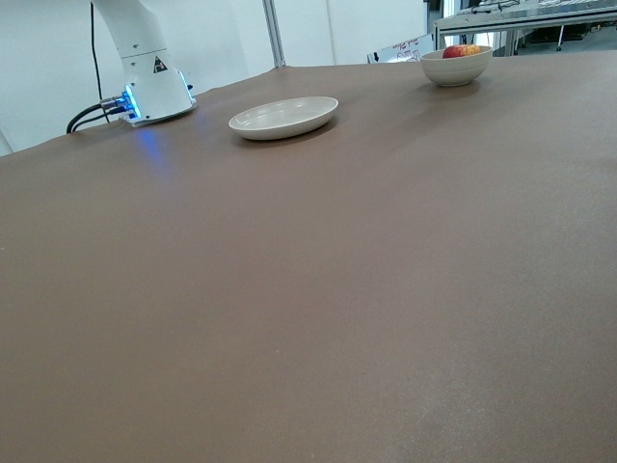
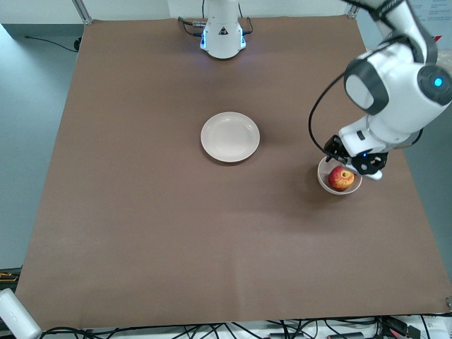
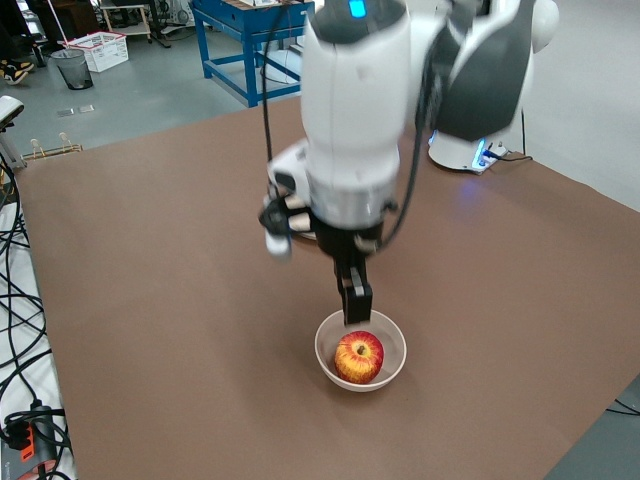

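A red-yellow apple (image 2: 341, 179) (image 1: 455, 51) (image 3: 359, 357) sits in a white bowl (image 2: 328, 185) (image 1: 455, 70) (image 3: 390, 363) at the right of the table in the left view. A white plate (image 2: 229, 136) (image 1: 283, 118) lies left of it, mostly behind the arm in the right view. The black gripper (image 3: 355, 300) hangs just over the bowl's rim, above the apple; whether its fingers are open or shut cannot be made out, and the apple rests in the bowl.
The brown table (image 2: 176, 233) is otherwise clear. The robot's own white base (image 2: 222, 39) (image 1: 154, 87) with cables stands at the back edge. Cables lie along the side beyond the table's edge.
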